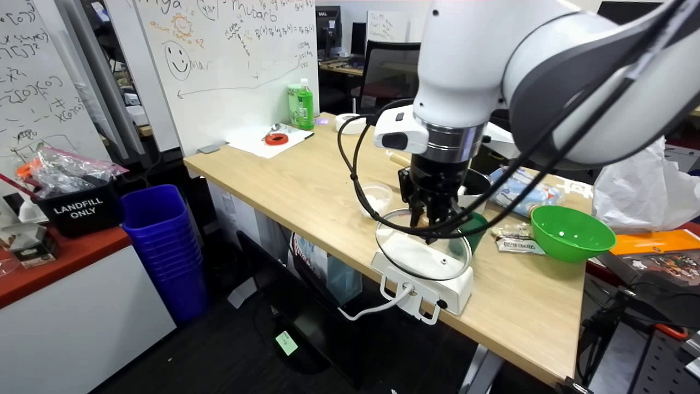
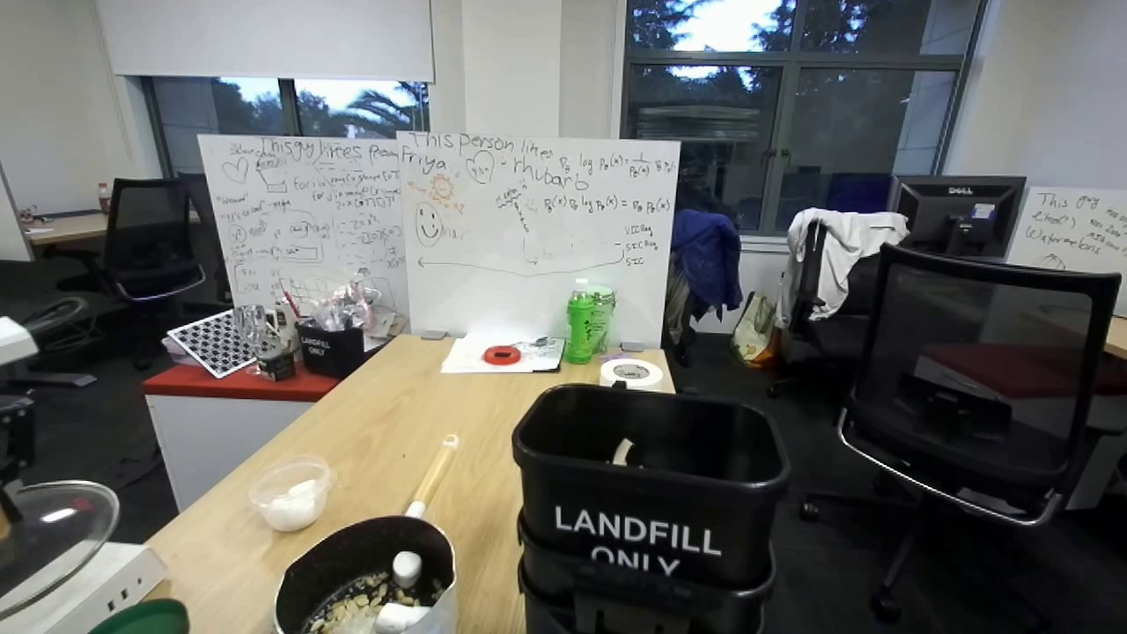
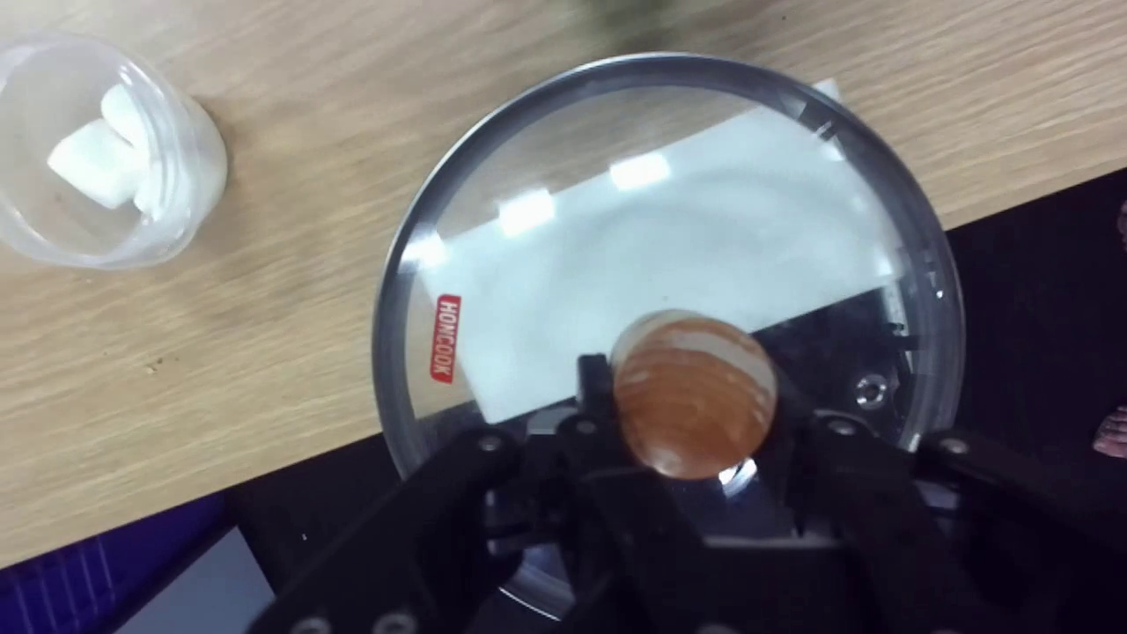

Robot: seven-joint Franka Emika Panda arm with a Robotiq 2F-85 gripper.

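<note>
My gripper is shut on the round brown knob [image 3: 697, 396] of a clear glass lid [image 3: 676, 232] with a metal rim. The lid hangs over a white power strip [image 1: 462, 292] at the table's front edge; through the glass in the wrist view, the strip shows below it. In exterior view 2 only part of the lid [image 2: 79, 528] appears, at the left edge. A pot [image 2: 444, 565] with a pale wooden handle stands on the table, holding white pieces and beige bits. Most of it is behind my arm in exterior view 1.
A clear tub [image 3: 195, 158] with white pieces stands close to the lid. A green cup [image 1: 476, 230], a green bowl [image 1: 571, 230] and packets [image 1: 518, 239] are on the right. Black bins [image 2: 650, 475] stand beyond the pot. The table's far left holds paper, a red tape roll and green bottles.
</note>
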